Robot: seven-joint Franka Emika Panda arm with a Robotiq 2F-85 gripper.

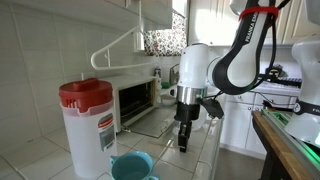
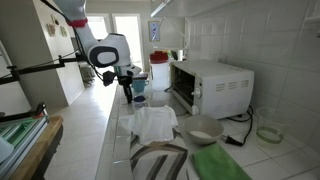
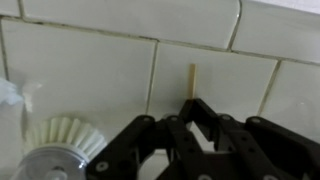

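Note:
My gripper is at the lower edge of the wrist view, its dark fingers closed together. A thin tan stick [image 3: 193, 82] rises from between the fingertips, over white tiles. In exterior view 1 the gripper [image 1: 184, 139] points down close above the tiled counter, right of a blue mug [image 1: 132, 166] and a clear pitcher with a red lid [image 1: 90, 127]. The stick is too small to make out there. From the other side, the white arm [image 2: 108, 52] reaches over the counter's far end.
A round clear thing with pale bristles lies at lower left in the wrist view. Along the counter stand a white toaster oven [image 2: 212, 88], a bowl [image 2: 203, 129] and a glass [image 2: 270, 132]. A white cloth [image 2: 150, 124] and a green cloth [image 2: 217, 162] lie nearer.

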